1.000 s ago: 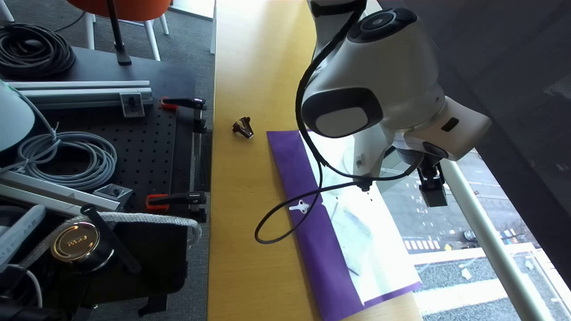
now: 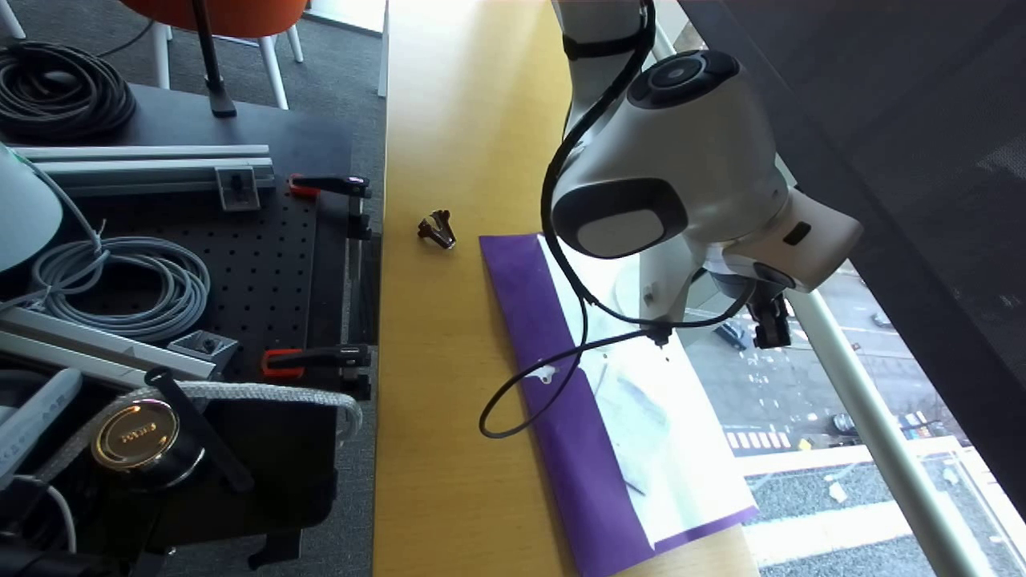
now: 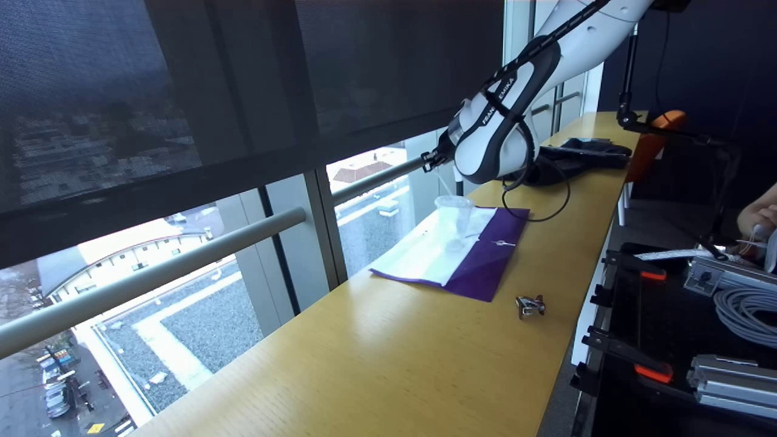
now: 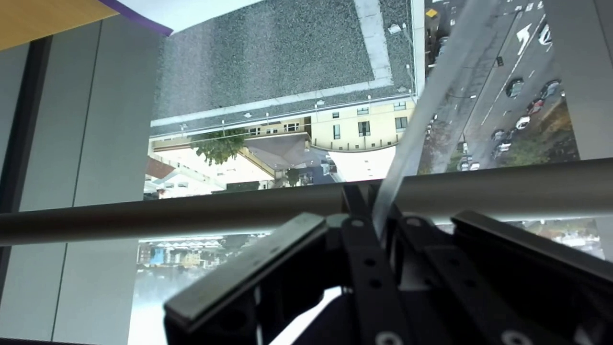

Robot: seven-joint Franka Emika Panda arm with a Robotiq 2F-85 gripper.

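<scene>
A clear plastic cup [image 3: 453,215] stands upright on the white and purple sheet in exterior view 2. From it a pale, translucent straw [image 3: 444,182] leans up toward my gripper [image 3: 428,163]. In the wrist view the straw [image 4: 428,103] runs down between the tips of my gripper, whose black fingers are close together around it. Whether they press on it cannot be told. Exterior view 1 shows the gripper [image 2: 772,322] beyond the table's window-side edge, with the arm over much of the cup's place.
The purple border [image 2: 567,437] of the sheet carries a small white object [image 2: 543,374]. A dark metal staple remover [image 2: 438,230] lies on open table. A handrail [image 4: 172,219] and the window are close to the gripper; the arm's black cable [image 2: 500,423] hangs in a loop.
My gripper has lowered slightly and shifted, and its fingers look narrower than before. The arm's head has tilted a little and the cable loop has swung right.
</scene>
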